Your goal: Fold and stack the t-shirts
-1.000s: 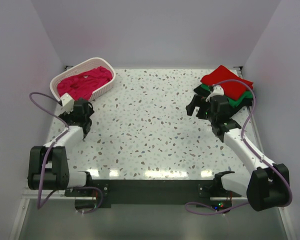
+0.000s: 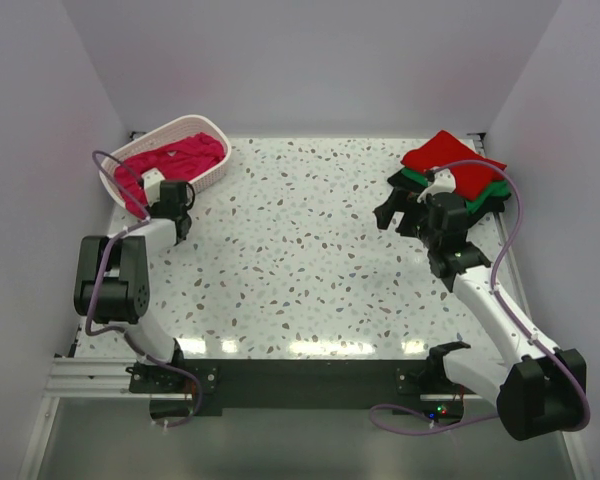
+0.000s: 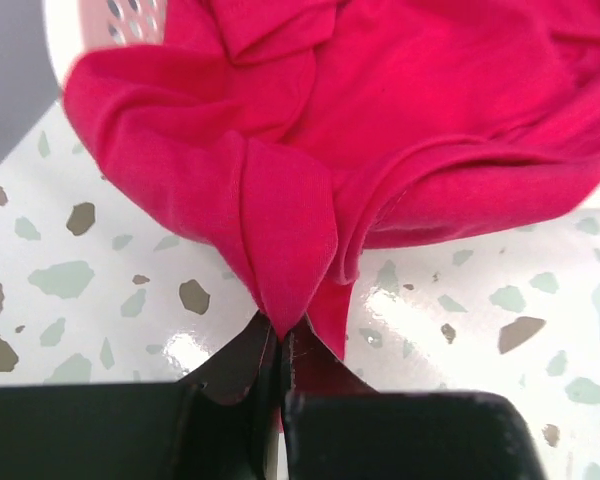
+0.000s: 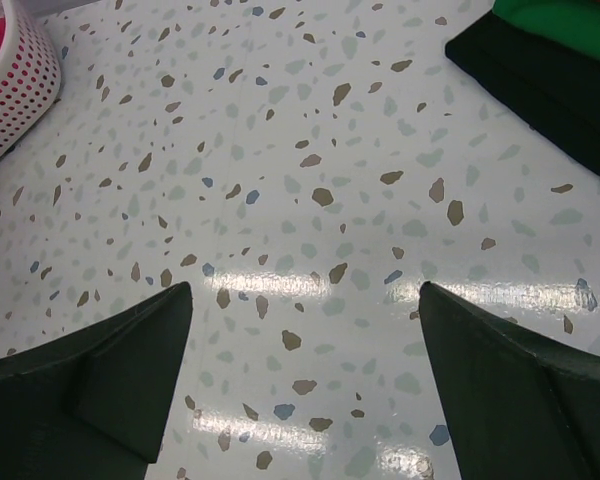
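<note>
A pink-red shirt lies crumpled in a white basket at the back left; in the left wrist view its fabric reaches over the rim and runs down into my left gripper, which is shut on it. At the back right a stack of folded shirts has red on top, green and black below. My right gripper hangs open beside this stack, with only bare table between its fingers in the right wrist view.
The middle and front of the speckled table are clear. Walls stand close at the left, back and right.
My left arm has swung toward the basket, its gripper now shut on the red fabric. The right arm has shifted slightly toward the right and front.
</note>
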